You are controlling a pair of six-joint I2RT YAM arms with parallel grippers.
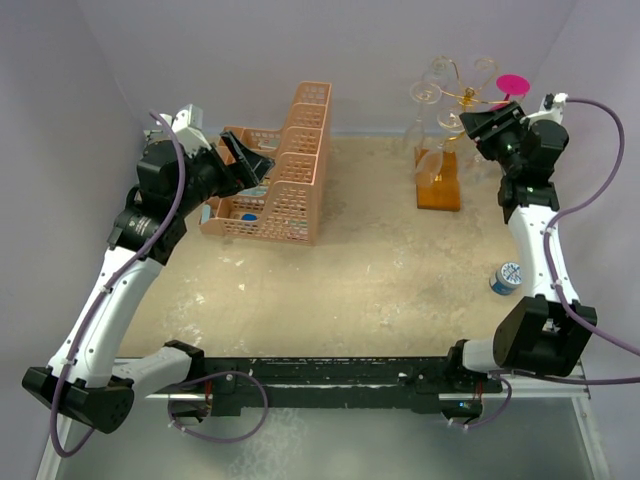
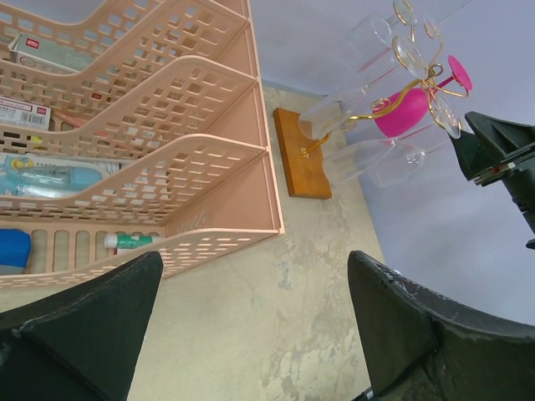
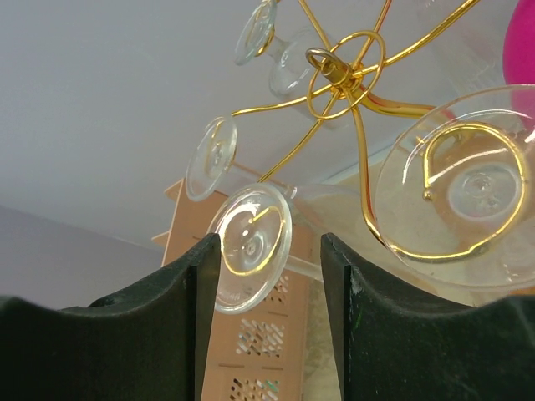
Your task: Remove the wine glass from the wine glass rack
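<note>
The wine glass rack, a gold wire tree on a wooden base (image 1: 437,200), stands at the back right with several upside-down clear glasses and a pink one (image 2: 401,117). My right gripper (image 1: 478,124) is at the rack's upper front. In the right wrist view its parted fingers (image 3: 364,317) face a clear glass foot (image 3: 251,246) hanging on a gold hook, with that glass just beyond the fingertips. My left gripper (image 1: 253,165) stands open over the pink plastic organizer, nothing between its fingers.
The pink organizer (image 1: 300,200) with small boxes and bottles fills the back left. A round blue-lidded jar (image 1: 506,278) sits at the right edge. The middle and front of the table are clear.
</note>
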